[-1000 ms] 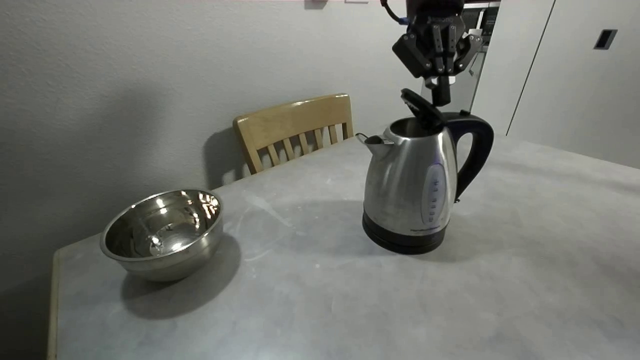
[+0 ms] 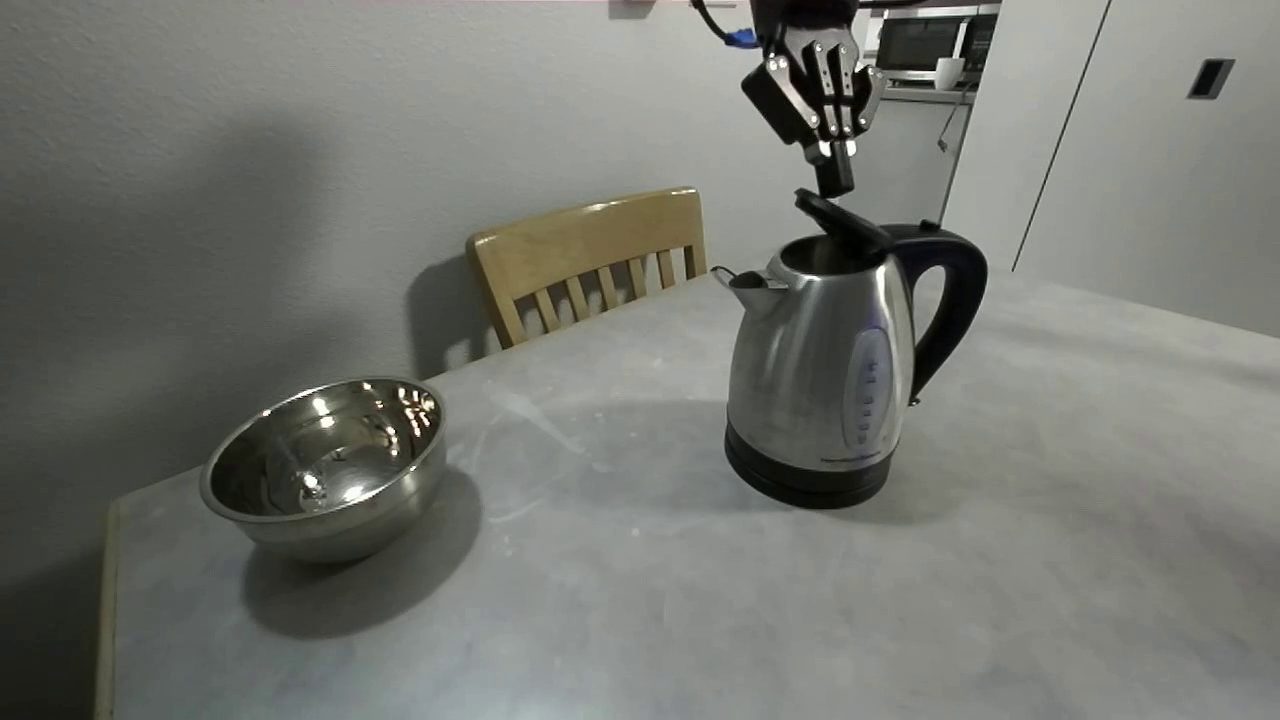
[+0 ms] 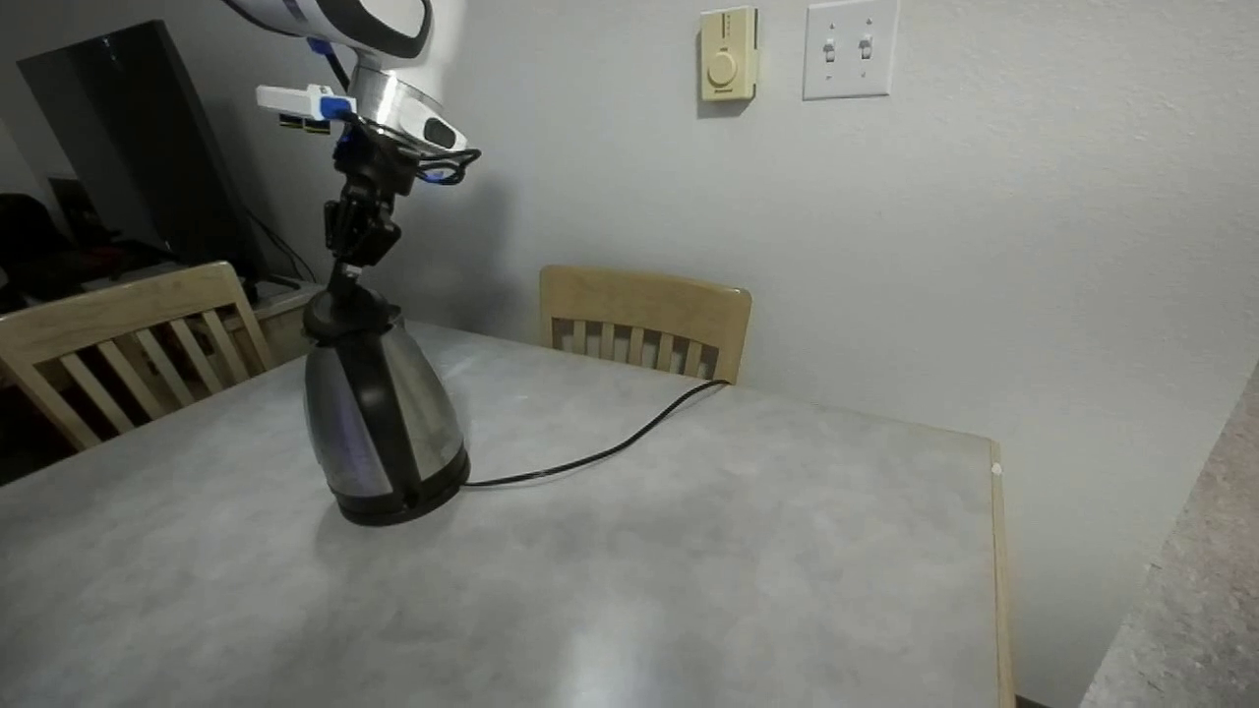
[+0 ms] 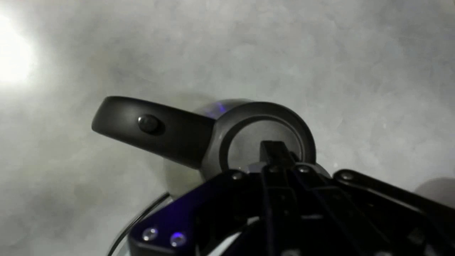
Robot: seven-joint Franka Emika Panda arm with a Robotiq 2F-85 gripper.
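Observation:
A steel kettle (image 2: 810,372) with a black base and black handle (image 2: 960,294) stands upright on the table. Its black lid (image 2: 845,221) is hinged up at a slant, part open, so the dark mouth shows beneath it. Just over the lid, my gripper (image 2: 835,186) points down with its fingers together and nothing visible between them. From above, in the wrist view, the fingertips overlap the round lid (image 4: 247,147); whether they touch it I cannot tell. The handle (image 4: 170,128) reaches out to the left there.
A shiny metal bowl (image 2: 330,474) sits on the table's left part. Behind the table are wooden chairs (image 3: 643,295). A black cord (image 3: 602,454) runs from the kettle's base to the back edge. The table (image 2: 672,612) in front is clear.
My gripper has moved left in exterior view 1, from behind the lid to above it. The lid has tipped somewhat lower. Kettle body and bowl have stayed in place.

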